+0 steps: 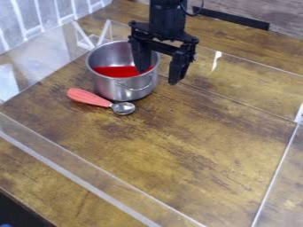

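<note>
My black gripper (161, 58) hangs at the top centre, its two fingers spread apart over the right side of a steel pot (117, 88); I see nothing held between them. Inside the pot lies something red (112, 72). A spoon with a red handle (90, 97) and a round steel head (123, 108) lies on the wooden table in front of the pot, toward the left.
The wooden table (201, 151) is clear across the middle, front and right. Pale edge strips run along the left and right sides. A clear, glassy shape stands at the upper left behind the pot.
</note>
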